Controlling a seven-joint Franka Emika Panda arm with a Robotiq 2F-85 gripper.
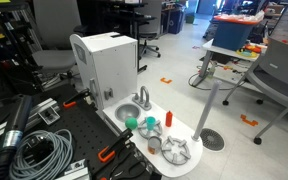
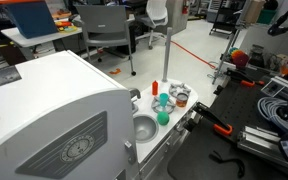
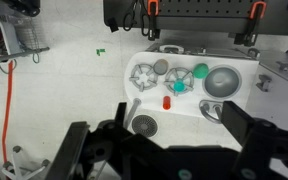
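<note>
In the wrist view my gripper is open, its two dark fingers wide apart over a white toy kitchen counter (image 3: 259, 92), with nothing between them. A green round thing (image 3: 200, 71) sits beside the sink (image 3: 222, 82). Left of it is a small teal cup (image 3: 180, 86). A brown-topped can (image 3: 162, 67) stands among the burners, and a small red item (image 3: 167, 102) is nearer the gripper. In the first exterior view the green thing (image 1: 132, 123), teal cup (image 1: 151, 123) and can (image 1: 155, 145) stand close together on the counter.
A faucet (image 3: 209, 112) rises by the sink. The tall white cabinet (image 1: 107, 70) flanks the counter in the first exterior view. A black table (image 1: 72, 130) with coiled cable (image 1: 41, 154) and orange-handled clamps (image 1: 114, 149) adjoins it. Open floor lies beyond the counter.
</note>
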